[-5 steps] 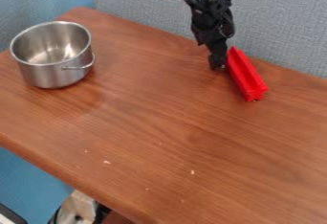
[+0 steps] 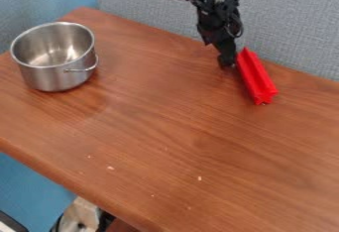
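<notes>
The black gripper point(image 2: 227, 58) reaches down from the top to the back right of the wooden table, at the upper end of a long red ribbed object point(image 2: 257, 77) lying on the tabletop. Its fingertips are dark and small, so whether they are open or closed on the red object cannot be made out. A steel pot point(image 2: 54, 75) with a wire side handle stands at the back left.
The wooden table point(image 2: 172, 157) is clear through its middle and front. A grey padded wall point(image 2: 298, 18) runs behind it, and a blue surface lies beyond its left edge.
</notes>
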